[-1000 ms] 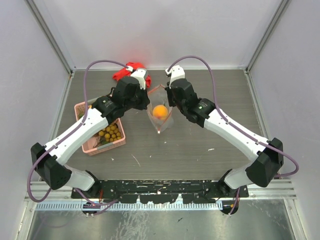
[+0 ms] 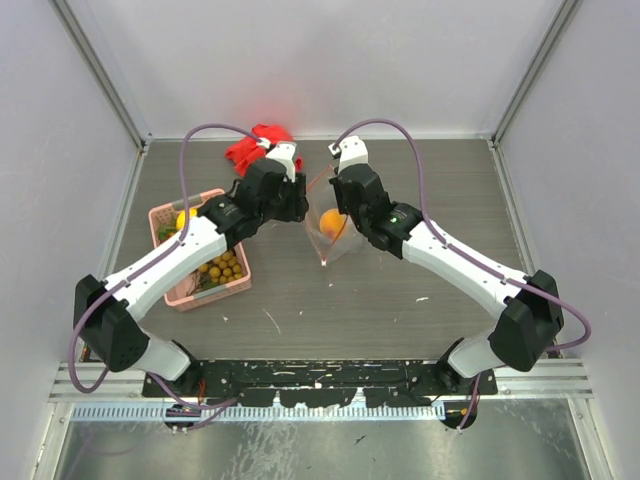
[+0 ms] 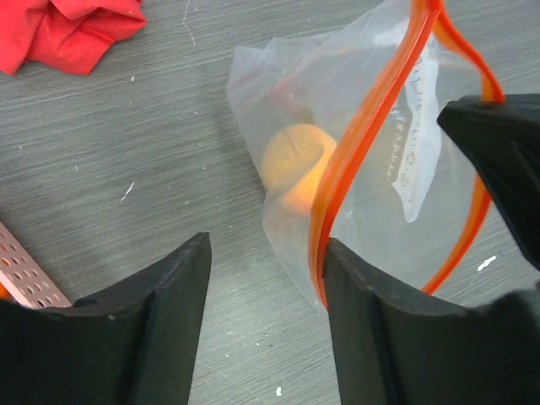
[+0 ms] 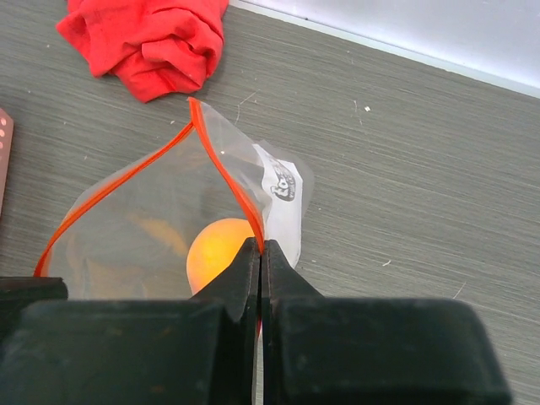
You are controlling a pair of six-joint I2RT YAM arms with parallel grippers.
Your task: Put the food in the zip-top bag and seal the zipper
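Observation:
The clear zip top bag [image 2: 352, 240] with its orange zipper rim hangs mouth-open between the two arms. Inside it lies an orange fruit [image 2: 333, 222], also visible through the plastic in the left wrist view [image 3: 291, 160]. My right gripper is shut on the bag's rim on one side. On the opposite side my left gripper is parted; its right finger [image 3: 359, 291] touches the orange rim [image 3: 342, 169], while the left finger stands clear with a gap of bare table between.
A pink basket [image 2: 243, 282] with small yellow-brown food and a yellow item [image 2: 186, 218] stands at the left, partly under the left arm. A red cloth [image 4: 156, 42] lies at the back. Table to the right and in front is free.
The bag and the fruit in it moved slightly to the right. My left gripper has moved right and slightly toward the front; the right one shifted only a little.

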